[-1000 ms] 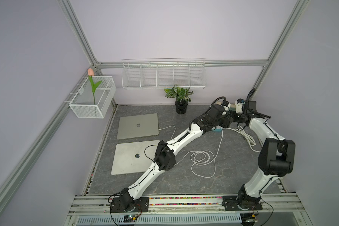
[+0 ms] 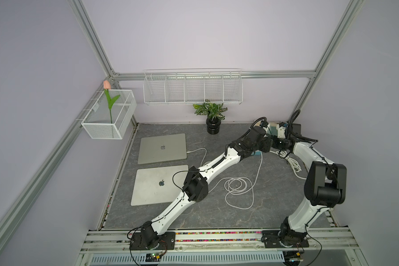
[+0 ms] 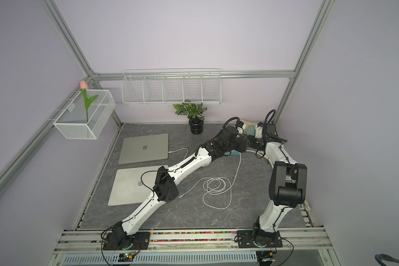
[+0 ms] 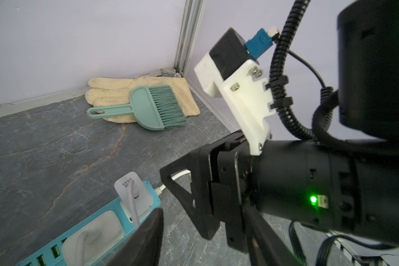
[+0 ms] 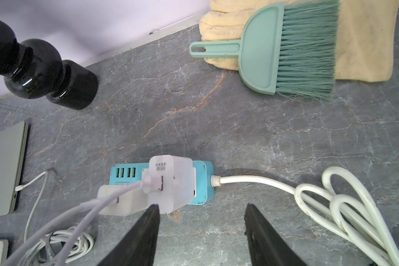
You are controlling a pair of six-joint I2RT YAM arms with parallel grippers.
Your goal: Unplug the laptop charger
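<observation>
A blue power strip (image 5: 204, 177) lies flat on the dark marbled table. Two white plugs sit on it: a 66W charger (image 5: 177, 181) at the cord end and a second adapter (image 5: 133, 201) beside it, each with a white cable coming out. Above the table near the strip's cord end, my right gripper is open, nothing between its fingers. My left gripper has its fingers apart, with the 66W charger (image 4: 135, 195) left of them; the other gripper's black fingers (image 4: 188, 208) show beyond the gap. Both grippers are close together in the top views.
Two closed laptops, a grey one (image 2: 162, 148) and a silver one (image 2: 159, 186), lie at left; the grey one has a white cable (image 2: 197, 150) in its side. A coiled cable (image 2: 237, 186) lies mid-table. A green hand brush (image 5: 261, 48) rests on gloves behind. A potted plant (image 2: 213, 124) stands at back.
Both arms have shifted slightly: the left one a little to the right, the right one a little lower and leftward in the top left view. The grippers are closer together.
</observation>
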